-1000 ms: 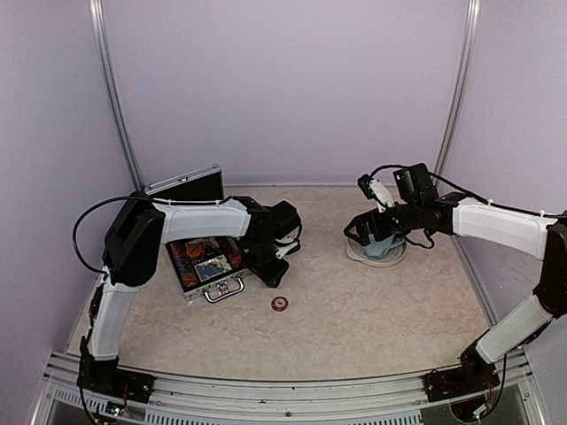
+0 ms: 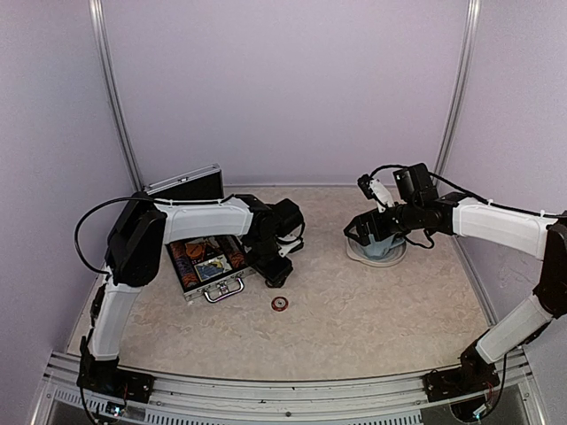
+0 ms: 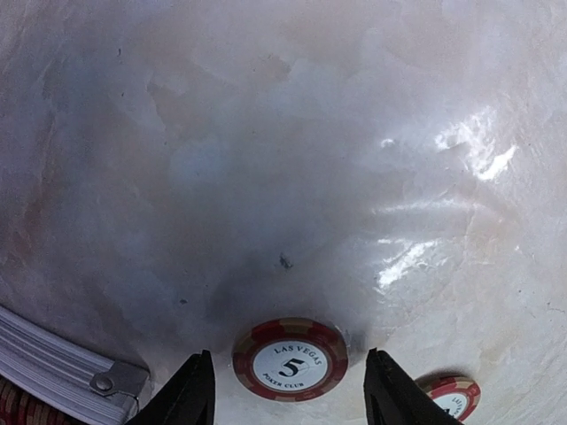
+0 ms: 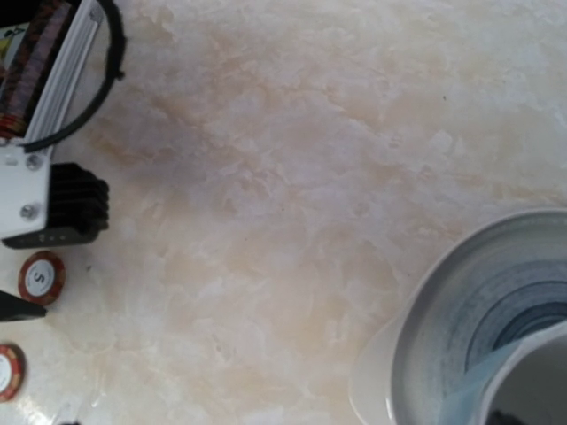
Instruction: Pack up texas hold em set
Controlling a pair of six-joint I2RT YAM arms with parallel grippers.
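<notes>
Flat on the table lies a red poker chip (image 3: 291, 365) marked 5, in the gap between the open fingers of my left gripper; the fingers stand apart from its rim. A second red chip (image 2: 280, 304) lies a little nearer the table's front, partly hidden behind a finger in the left wrist view. The open chip case (image 2: 189, 288) stands at left with chips and a card box (image 2: 213, 267) inside, its lid (image 2: 190, 184) raised. At right, my right gripper (image 2: 370, 232) is open above a pale blue cup (image 4: 474, 390).
The cup stands on a grey-blue plate or saucer (image 4: 425, 292) at the right. The case's metal handle (image 2: 224, 290) sticks out toward the front. Table surface (image 2: 354, 319) is bare in the middle and front right.
The right arm, case and nearer chip look unmoved.
</notes>
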